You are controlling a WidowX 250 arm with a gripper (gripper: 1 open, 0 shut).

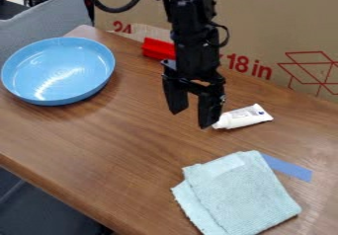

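The black gripper [193, 105] hangs over the middle of the wooden table, its fingers apart with nothing visible between them. Just to its right lies a white tube [244, 116], partly behind the right finger or close beside it. A blue bowl [58, 69] sits at the left. A folded pale cloth [238, 195] lies at the front right.
A red object [157, 48] is behind the arm at the back, by a cardboard box [278, 51]. A blue strip [288, 168] lies beside the cloth. The table's centre and front left are clear; its left edge drops away at lower left.
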